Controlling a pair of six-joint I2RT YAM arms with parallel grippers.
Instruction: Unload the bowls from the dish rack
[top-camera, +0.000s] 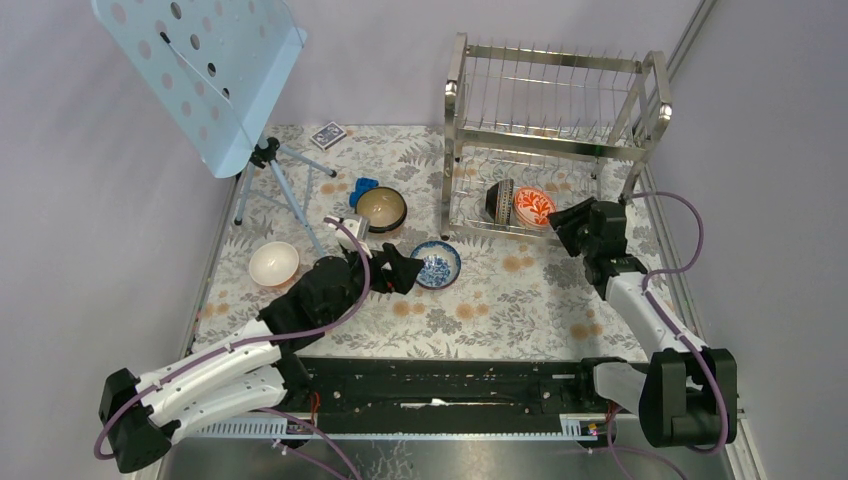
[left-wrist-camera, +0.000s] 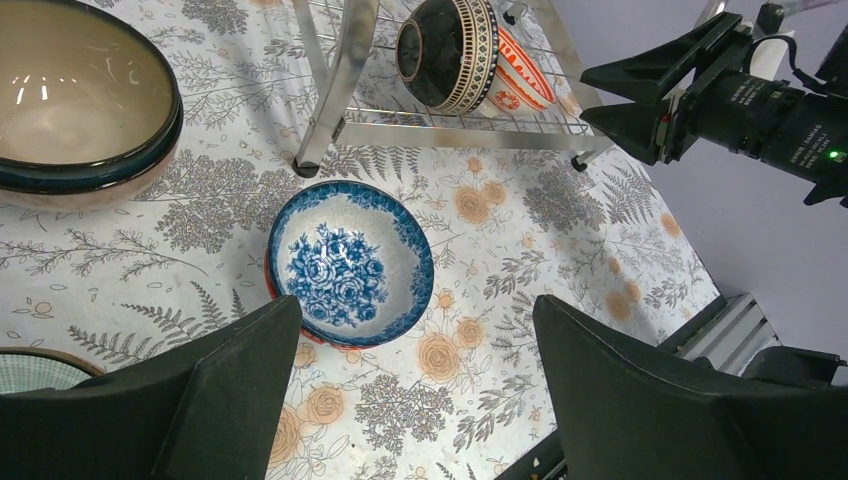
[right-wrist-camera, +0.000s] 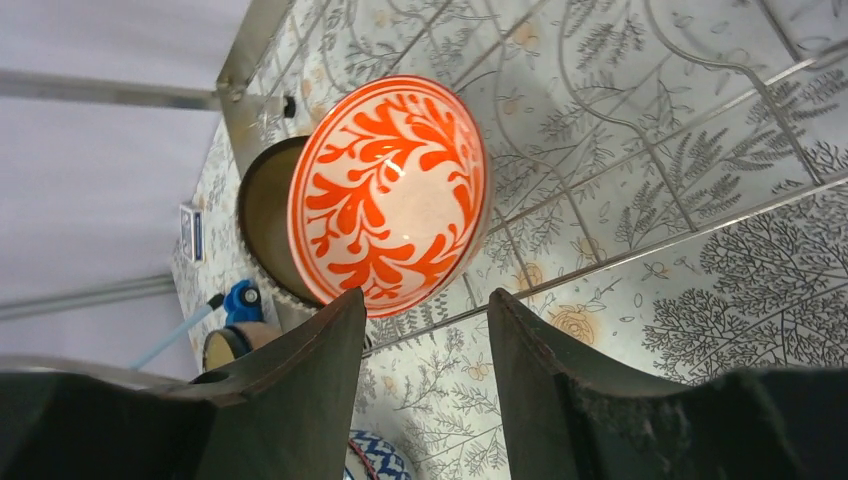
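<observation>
In the rack's lower tier, an orange-patterned bowl (top-camera: 533, 206) and a black bowl with a banded rim (left-wrist-camera: 436, 52) stand tilted side by side. My right gripper is open just right of and in front of the orange bowl, nothing between its fingers. My left gripper is apart, nothing between its fingers, above the table near the blue floral bowl (top-camera: 436, 266), which lies outside the rack. A beige dark-rimmed bowl (top-camera: 381, 208) and a white bowl (top-camera: 271, 264) sit on the left.
The steel rack (top-camera: 545, 145) fills the back right. A light-blue perforated panel (top-camera: 190, 80) on a tripod stands back left, with a blue object (top-camera: 363, 190) and a small card (top-camera: 329, 134) nearby. The front right of the table is clear.
</observation>
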